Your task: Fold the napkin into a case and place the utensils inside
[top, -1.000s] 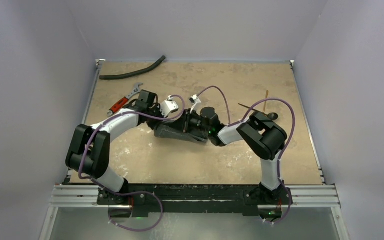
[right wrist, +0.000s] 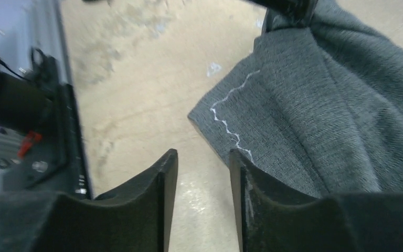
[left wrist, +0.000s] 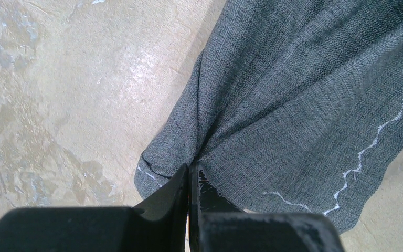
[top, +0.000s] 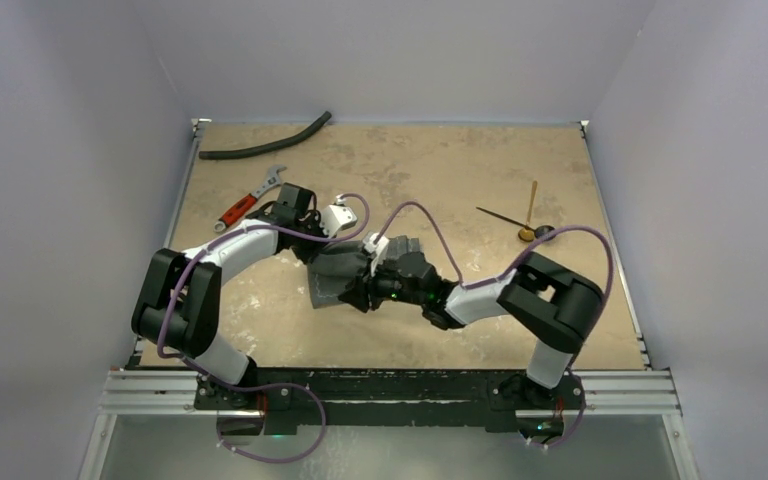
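Observation:
The dark grey napkin (top: 325,290) lies bunched in folds near the table's middle, a white-stitched flap spread toward the front. My left gripper is shut, its tips down on the folded cloth at one end; whether cloth is between them is hard to tell. My right gripper is part open over bare table at the napkin's front edge, nothing visible between its fingers. The utensils, a dark spoon (top: 546,231) and a wooden-handled one (top: 525,234) with a thin dark stick, lie at the right.
A red-handled wrench (top: 235,210) lies left of my left arm, and a curved black tube (top: 260,147) at the back left. Bare table (top: 420,160) shows at the back middle and along the front.
My right gripper has moved from over the napkin's upper right toward its front edge. The napkin's front flap shows more spread than about a second ago. My left arm has barely moved.

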